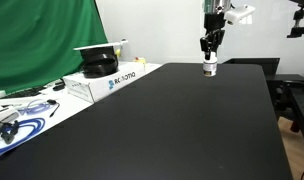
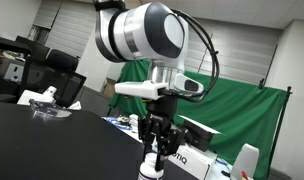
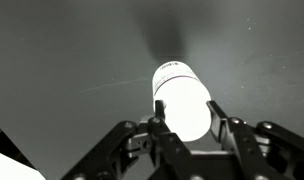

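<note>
A white cylindrical container [image 3: 182, 102] with a smooth round top and a band of small print fills the centre of the wrist view. My gripper is shut on it, one finger on each side. In exterior view 1 the white container [image 1: 209, 69] is upright below the gripper [image 1: 211, 50], at the far end of the dark table [image 1: 152, 120]. The container [image 2: 150, 168] also shows low in exterior view 2 beneath the gripper [image 2: 155, 148]. Whether its base touches the table cannot be told.
A white printed box [image 1: 110, 82] with a black item on top stands along the table's left side. Blue cables [image 1: 27, 132] and tools lie at the near left. A clear dish [image 2: 49, 110] sits on the surface in exterior view 2. Most of the tabletop is bare.
</note>
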